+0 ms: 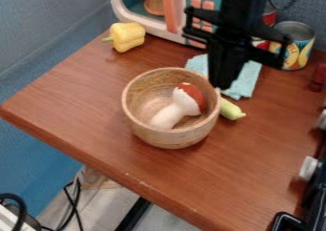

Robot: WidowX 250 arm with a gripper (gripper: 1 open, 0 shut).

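Observation:
A wooden bowl (152,129) sits on the table, holding a white toy with a red top (184,103), like a mushroom. My black gripper (220,80) hangs above and right of the bowl, over a light blue cloth (245,77); whether its fingers are open or shut is unclear. A pale green item (231,110) lies just right of the bowl.
A yellow pepper-like toy (126,35) lies at the back left. A toy microwave (152,15) and cans (295,41) stand at the back, a red bottle (318,76) at the right. The front left of the table (71,111) is clear.

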